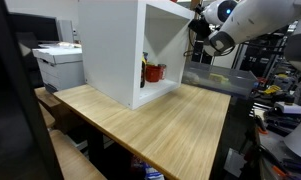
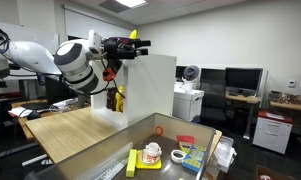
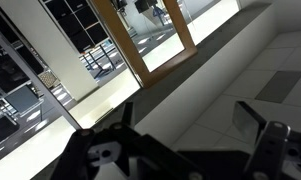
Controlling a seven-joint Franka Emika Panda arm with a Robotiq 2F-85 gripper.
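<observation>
High up at the top of the white shelf unit (image 2: 152, 85), my gripper (image 2: 135, 46) is raised well clear of the table. In the wrist view the gripper stands open, its fingers (image 3: 244, 120) far apart with nothing between them. That view faces the room's ceiling and a glass partition, so no table objects show there. Inside the shelf, a red mug (image 1: 162, 71) and a dark bottle (image 1: 143, 74) stand on the bottom board. Something yellow (image 2: 133, 35) shows just above the gripper; whether it touches is unclear.
The wooden table (image 1: 160, 125) is bare in front of the shelf. Beside it, a grey bin (image 2: 97, 158) holds a white-and-red bowl (image 2: 150, 154), a yellow block (image 2: 131, 165) and several other items. Office desks with monitors (image 2: 243, 78) stand behind.
</observation>
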